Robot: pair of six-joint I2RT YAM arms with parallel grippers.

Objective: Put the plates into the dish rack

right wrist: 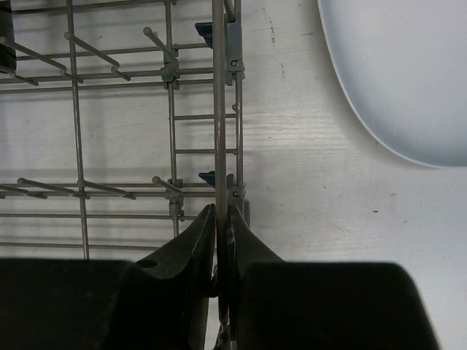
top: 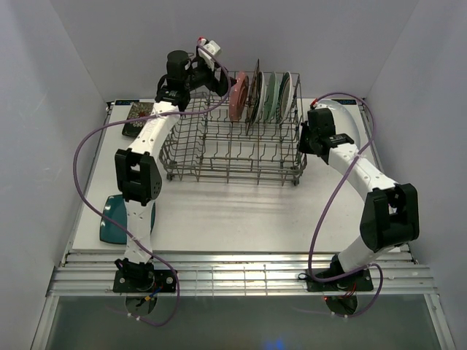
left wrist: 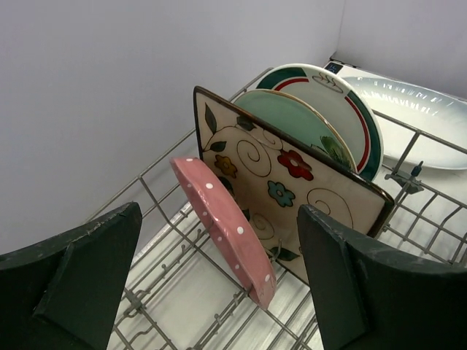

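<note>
The dish rack (top: 226, 175) holds a pink plate (top: 236, 102), a square flowered plate (left wrist: 284, 175), green and white plates (left wrist: 328, 102) upright at its back right. My left gripper (top: 219, 80) hovers over the rack's back left beside the pink plate, open and empty; the pink plate shows between and beyond its fingers in the left wrist view. My right gripper (top: 305, 142) is shut on the rack's right rim wire (right wrist: 220, 131).
A white platter (right wrist: 394, 73) lies right of the rack. A teal plate (top: 109, 219) lies at front left, a dark patterned plate (top: 137, 117) at back left. The front middle of the counter is clear.
</note>
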